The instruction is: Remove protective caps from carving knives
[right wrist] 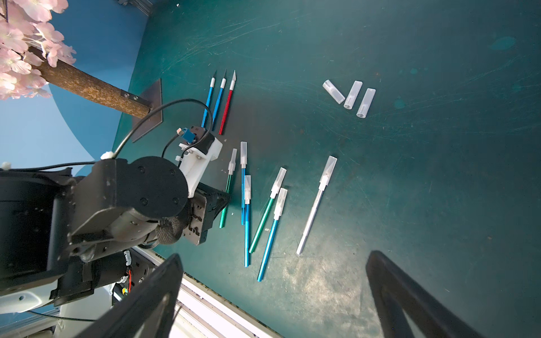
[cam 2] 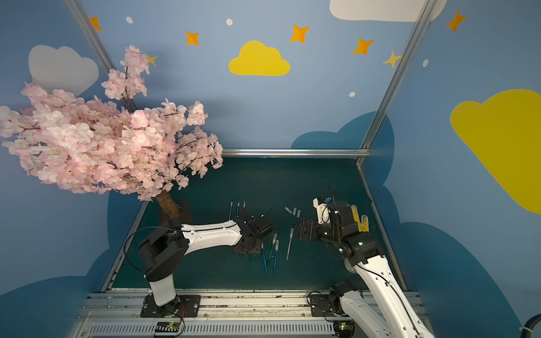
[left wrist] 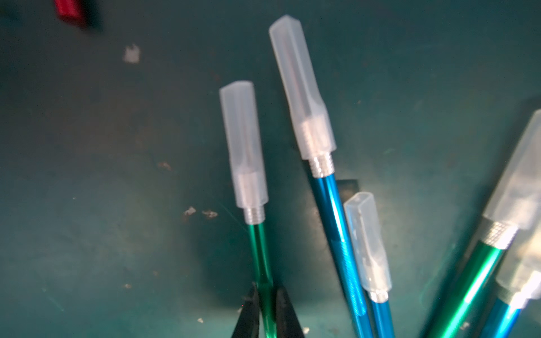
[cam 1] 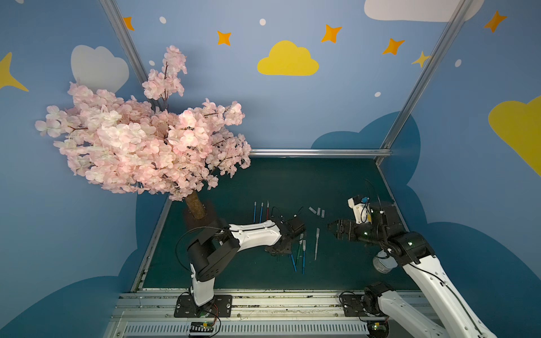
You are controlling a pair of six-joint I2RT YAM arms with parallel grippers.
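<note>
In the left wrist view, my left gripper has its fingertips either side of a capped green knife; whether they grip it is unclear. Capped blue knives lie beside it, with another green one further right. In the right wrist view, a capped silver knife lies apart. Three knives without caps, two blue and one red, lie near the tree, and three loose caps sit further right. My right gripper is open, empty, above the table at the right.
The blossom tree stands at the table's left, close behind the left arm. A round container is partly hidden by the right arm. The table is clear at the back and around the loose caps.
</note>
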